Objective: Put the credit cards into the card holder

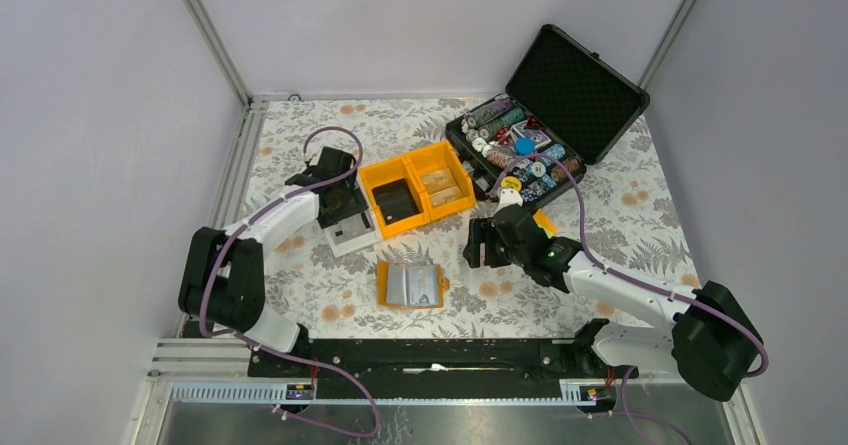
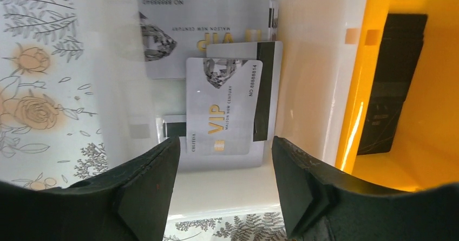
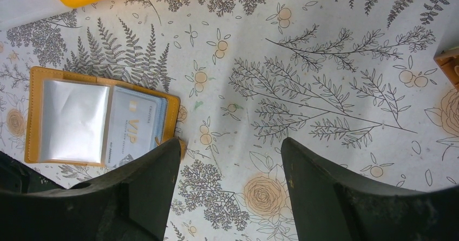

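Note:
Silver VIP cards (image 2: pixel 219 105) lie loosely stacked in a white translucent box (image 1: pixel 340 245) at the left. My left gripper hangs over that box, fingers apart, nothing between its fingers. The card holder (image 1: pixel 382 283) (image 3: pixel 76 122), tan and lying open near the front centre, has VIP cards (image 3: pixel 135 124) in its right side. My right gripper is open and empty above the table, to the right of and behind the holder.
Orange trays (image 1: pixel 400 227) with dark and pale cards sit beside the white box. An open black case (image 1: pixel 575 85) of chips stands at the back right. The tablecloth between the holder and the right arm is clear.

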